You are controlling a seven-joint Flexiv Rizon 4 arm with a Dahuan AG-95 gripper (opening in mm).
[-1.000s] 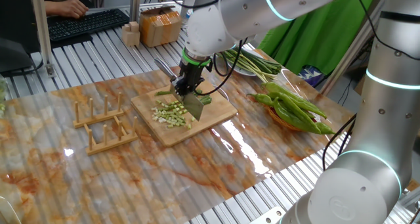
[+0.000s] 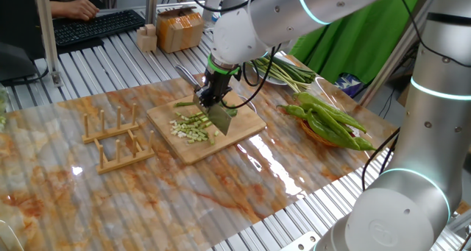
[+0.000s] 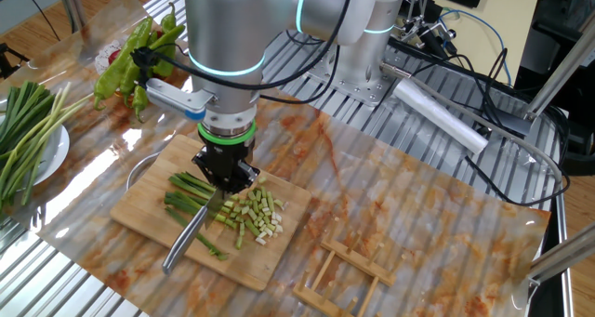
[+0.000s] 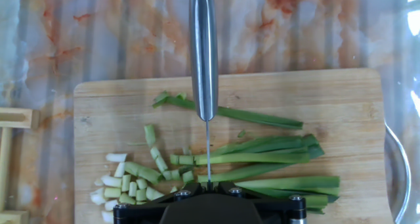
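Observation:
A knife with a metal handle (image 4: 205,60) is held by my gripper, which is shut on it. In exterior view 1 its broad blade (image 2: 220,119) hangs over the wooden cutting board (image 2: 193,155). Cut scallion pieces (image 3: 259,215) lie in a loose heap on the board. Longer green scallion stalks (image 4: 275,157) lie on the other side of the blade, in the wrist view to its right. One single stalk (image 4: 259,117) lies apart, nearer the board's edge. Whether the blade touches the scallions or the board cannot be told.
A wooden peg rack (image 2: 118,151) stands on the marbled table beside the board. Green peppers (image 2: 324,122) fill a basket on the other side. Whole scallions (image 3: 33,136) lie on a white plate. The table's near part is clear.
In exterior view 1 the arm and knife have shifted slightly to the right from one second ago. Compared with about a second ago almost nothing differs. The knife stays held.

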